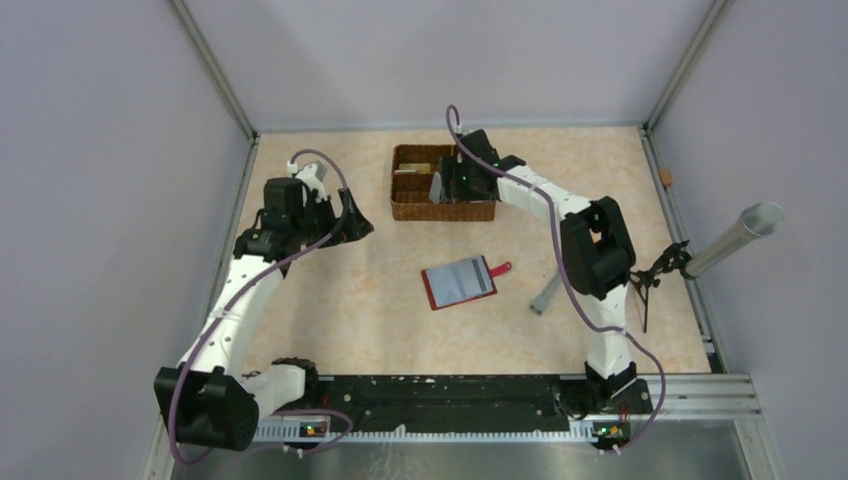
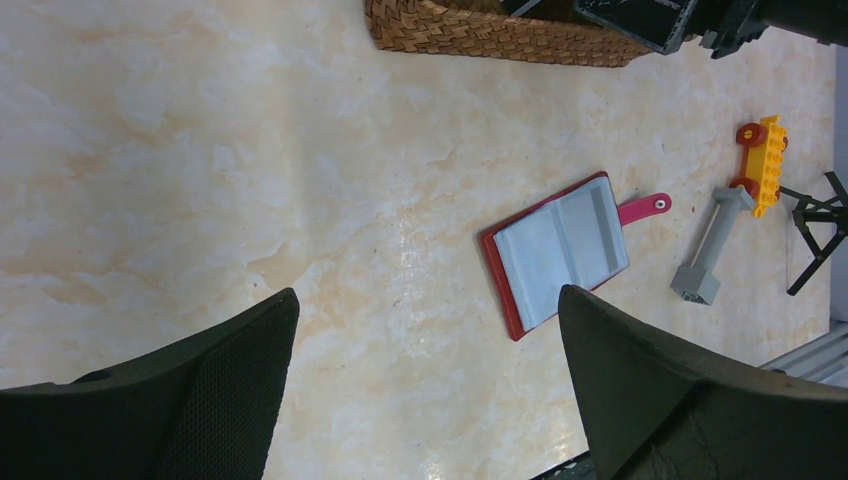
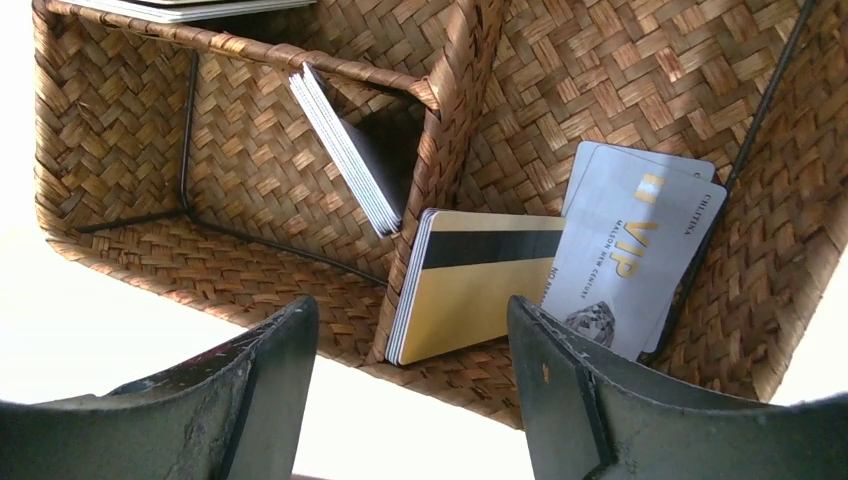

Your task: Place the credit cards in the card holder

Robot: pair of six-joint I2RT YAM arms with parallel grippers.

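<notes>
In a woven basket (image 3: pixel 220 300), white and gold cards (image 3: pixel 480 280) with a black stripe lean at the divider beside silver VIP cards (image 3: pixel 630 240); another white stack (image 3: pixel 340 150) stands in the smaller compartment. My right gripper is open over these, nothing between its fingers. The card holder (image 2: pixel 560 255), apparently the flat pale item with red edge and strap, lies on the table in front of the basket. My left gripper hangs open and empty over the table, left of it.
A grey bar (image 2: pixel 715 240), a yellow toy car (image 2: pixel 765 160) and a black stand (image 2: pixel 815 220) lie on the right. The table's left and front areas are clear.
</notes>
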